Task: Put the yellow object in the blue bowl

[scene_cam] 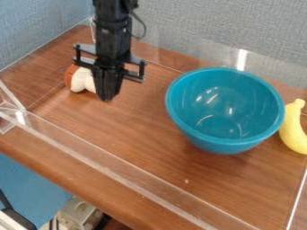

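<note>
The yellow object, a banana-like curved piece (pixel 293 128), stands at the right edge of the view, close beside the blue bowl. It is outside the bowl. The teal-blue bowl (pixel 223 109) sits upright on the right half of the wooden surface, with nothing visible inside it. My dark gripper (pixel 107 92) hangs over the left part of the table, well away from both. It covers part of the white mushroom-like toy. Its fingers are too dark and small to make out a gap.
The white toy with an orange-red end (pixel 79 81) lies behind the gripper, partly hidden. Clear low walls (pixel 144 184) edge the wooden tabletop (pixel 126 135), and the middle and front of it are bare.
</note>
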